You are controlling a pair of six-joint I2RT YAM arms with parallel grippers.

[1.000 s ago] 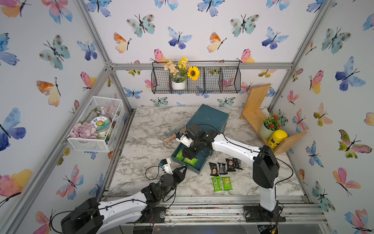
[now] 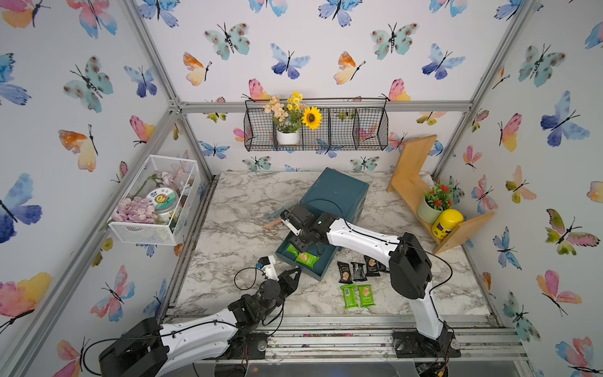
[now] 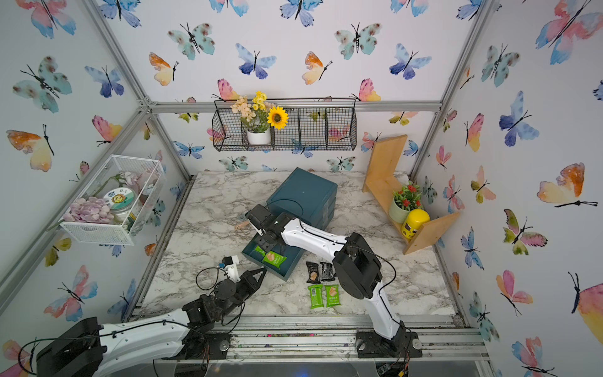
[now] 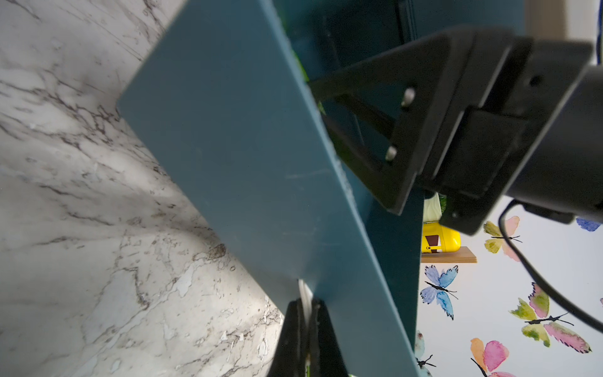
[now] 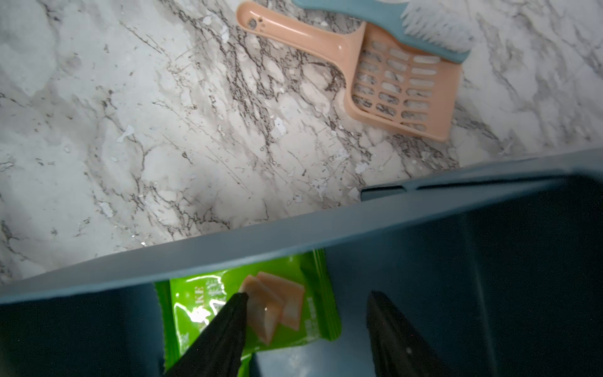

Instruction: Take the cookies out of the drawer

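Note:
A teal drawer unit [image 2: 334,188] has its drawer [image 3: 282,271] pulled out, with green cookie packs [image 2: 306,258] inside. My right gripper is open down in the drawer, one finger over a green pack [image 5: 198,308], the other over bare drawer floor. My left gripper is shut at the outside of the drawer's front panel [image 4: 232,144]; whether anything thin is between its fingers is unclear. Two green packs [image 2: 365,295] and several black packs [image 2: 344,272] lie on the table outside.
A pink scoop [image 5: 402,94] and blue brush [image 5: 377,9] lie behind the drawer. A wooden shelf [image 2: 408,157] with plant and yellow canister stands at right, a white basket [image 2: 144,232] at left. The table's back left is clear.
My right arm has moved left and slightly down over the drawer since a second ago. The left arm has stayed still.

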